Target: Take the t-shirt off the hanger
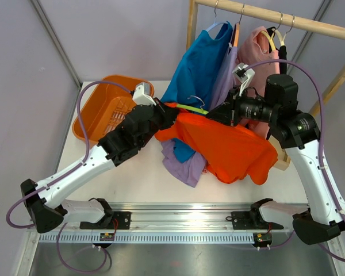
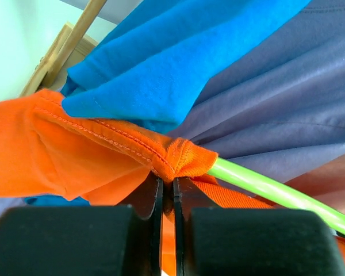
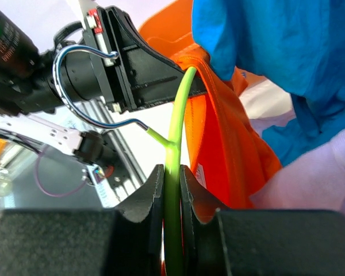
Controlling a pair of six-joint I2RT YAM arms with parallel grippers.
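Observation:
An orange t-shirt [image 1: 224, 149] hangs from a green hanger [image 1: 191, 108] held between both arms in the middle. My left gripper is shut on the shirt's collar beside the hanger's green bar [image 2: 276, 190]. My right gripper has the hanger's green bar [image 3: 176, 123] lying between its fingers; its hook [image 3: 80, 109] points toward my left gripper's body. Most of the shirt droops toward the front right in the top view.
An orange basket [image 1: 106, 109] sits at the back left. A wooden rack [image 1: 259, 12] holds blue, lavender, pink and black garments behind the arms. Lavender and blue cloths [image 1: 183, 169] lie under the orange shirt. The front-left table is clear.

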